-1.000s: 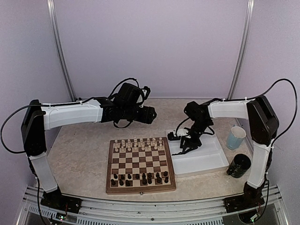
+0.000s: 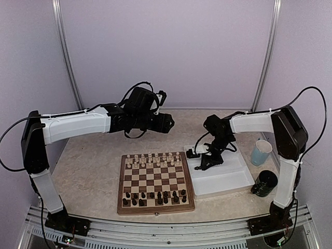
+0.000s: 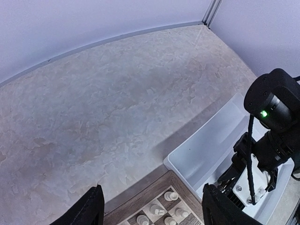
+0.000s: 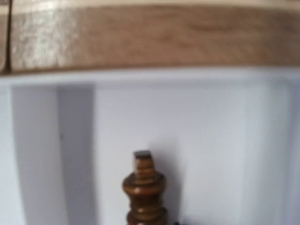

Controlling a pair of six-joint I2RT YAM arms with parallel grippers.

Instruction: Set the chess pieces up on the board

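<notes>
The wooden chessboard carries white pieces along its far side and dark pieces along its near side. My left gripper is open, raised above the table behind the board, with nothing between its fingers. My right gripper is down in the white tray beside the board. In the right wrist view a brown wooden piece, apparently a king, lies on its side at the bottom centre, its top toward the board, against the white tray floor; the fingers are out of that frame, and their hold on it is hard to see.
A light blue cup and a dark cup stand right of the tray. The table behind and left of the board is clear.
My right arm has moved slightly over the tray. The left arm has risen slightly.
</notes>
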